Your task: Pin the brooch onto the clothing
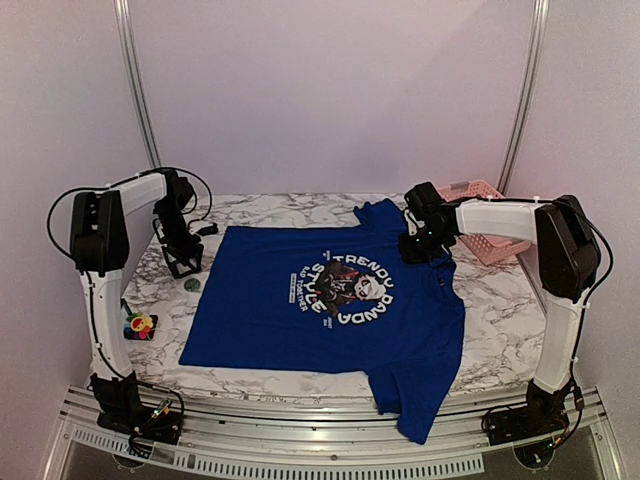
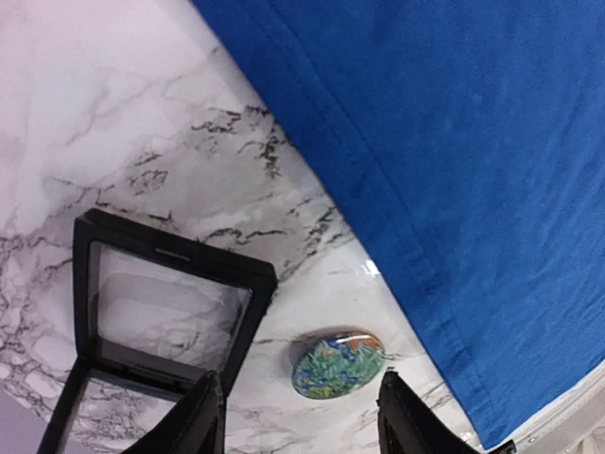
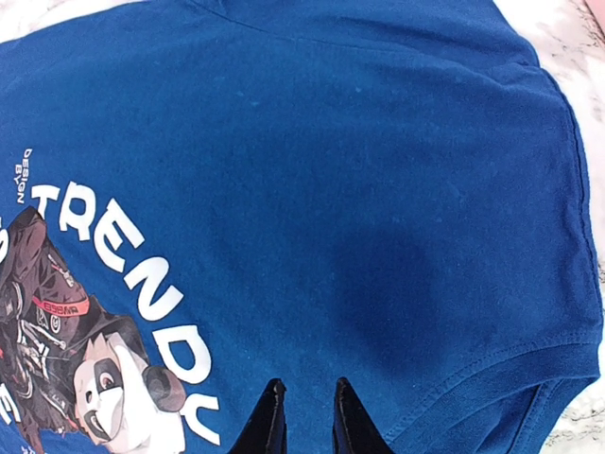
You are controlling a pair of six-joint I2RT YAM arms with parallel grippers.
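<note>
The blue T-shirt with a panda print lies spread on the marble table. A small oval green brooch rests on the marble just left of the shirt's edge, beside a black clear-windowed frame. My left gripper is above and just beside the brooch, open, with nothing between its fingers. My right gripper hangs over the upper right of the shirt near the collar, open and empty, its fingertips apart over the fabric.
A pink basket stands at the back right, behind my right arm. A colourful flower item on a dark base lies at the left. Bare marble surrounds the shirt.
</note>
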